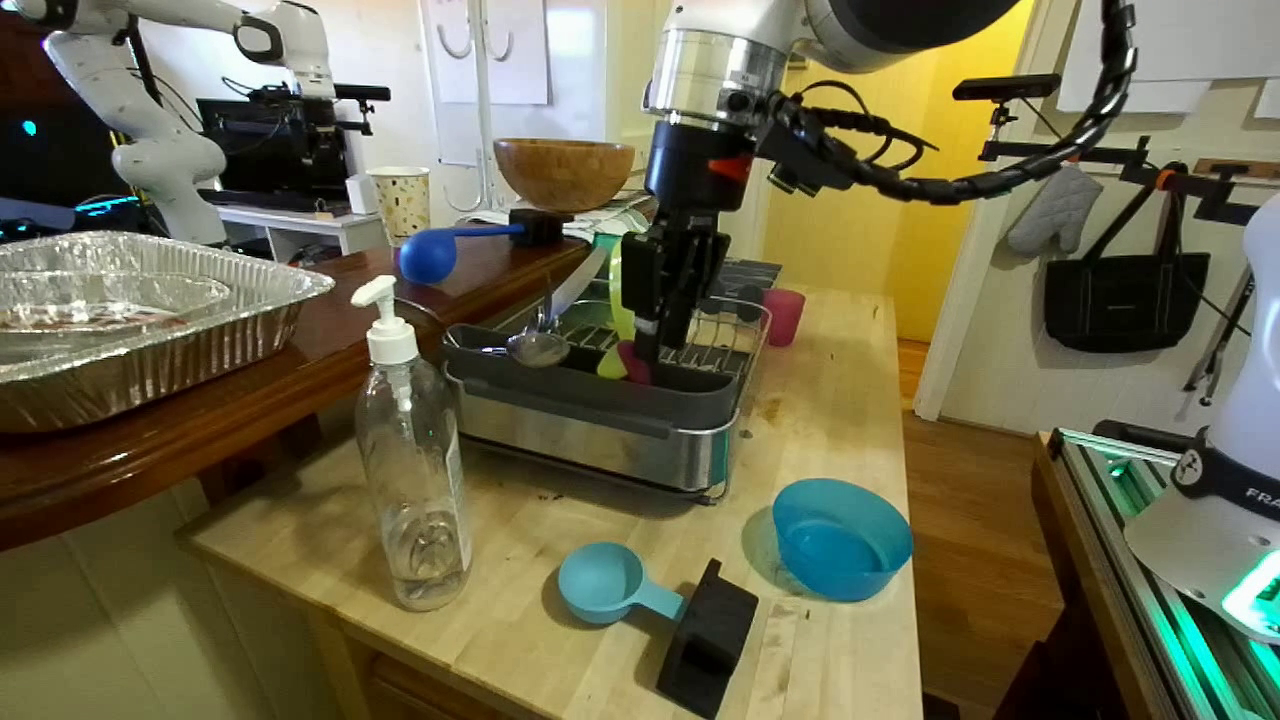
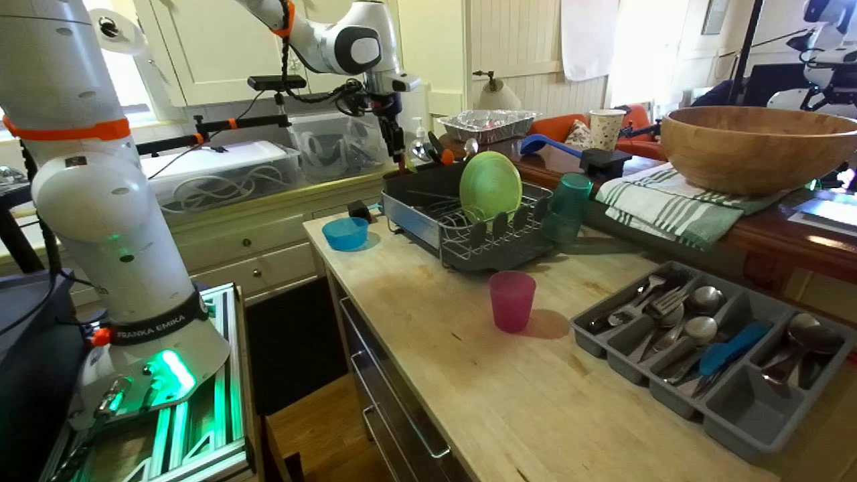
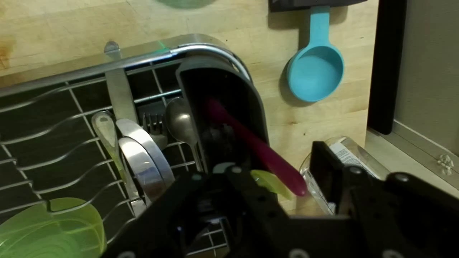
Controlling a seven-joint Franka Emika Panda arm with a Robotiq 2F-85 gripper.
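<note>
A pink utensil handle (image 3: 269,154) leans out of the dark cutlery caddy (image 3: 254,103) at the end of the dish rack. Close beside it is a yellow-green handle (image 3: 269,180). My gripper is over the caddy, its fingers standing apart on either side of the pink handle's upper end. In exterior view 1 the gripper (image 1: 660,342) points down at the caddy and partly covers the handles. Whether either finger touches the pink handle, I cannot tell. From exterior view 2 the gripper (image 2: 399,159) shows at the rack's far end.
A soap bottle (image 1: 414,492), a light-blue scoop (image 1: 602,582) and a blue bowl (image 1: 840,540) stand near the rack. The rack holds a green plate (image 2: 490,189). Beyond it are a pink cup (image 2: 512,301) and a grey cutlery tray (image 2: 751,426). Bare counter lies between them.
</note>
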